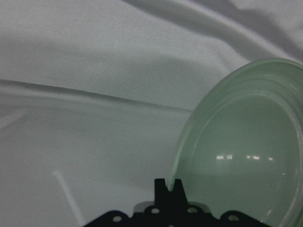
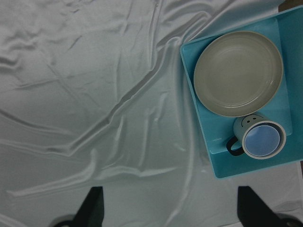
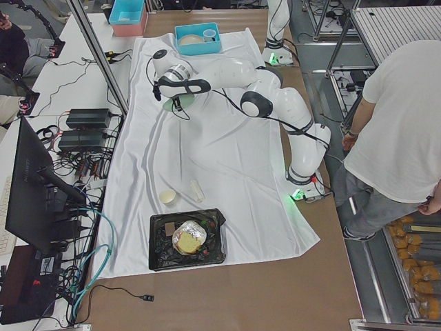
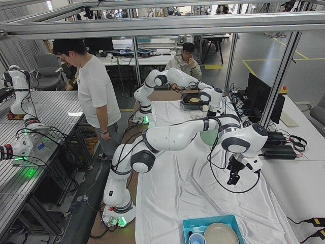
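Observation:
A pale green plate (image 1: 244, 137) fills the right of the left wrist view. My left gripper is shut on its rim. In the camera left view the plate (image 3: 189, 101) is partly hidden under the arms. My right gripper (image 4: 233, 175) hangs over the white cloth, open and empty; its fingers (image 2: 92, 208) are far apart in the right wrist view.
A blue bin (image 2: 218, 165) holds a beige plate (image 2: 236, 71) and a mug (image 2: 260, 142). At the cloth's other end are a black tray (image 3: 158, 241) with foil-wrapped food, and a cup (image 3: 167, 196). A person (image 3: 393, 131) stands beside the table.

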